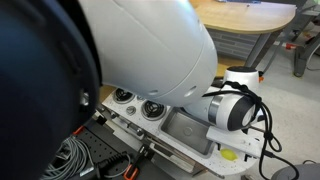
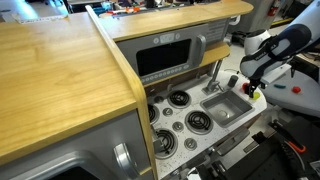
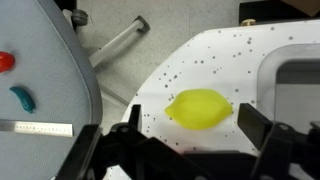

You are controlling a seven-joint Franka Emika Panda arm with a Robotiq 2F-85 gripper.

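A yellow, lemon-like object lies on the white speckled counter, left of the sink in the wrist view. Above it, my gripper stands open, with one dark fingertip on either side of the yellow thing and a gap at each end. Whether the fingers are down at its level, I cannot tell. Exterior view 1 has the yellow object by the counter's near right corner, right under the hand. From the other side, exterior view 2 shows it as a small yellow spot beneath the gripper.
The empty sink lies right beside the yellow object, with stove burners farther along. A grey round table holds a red ball and a teal item. Cables hang around the hand. A microwave stands behind the burners.
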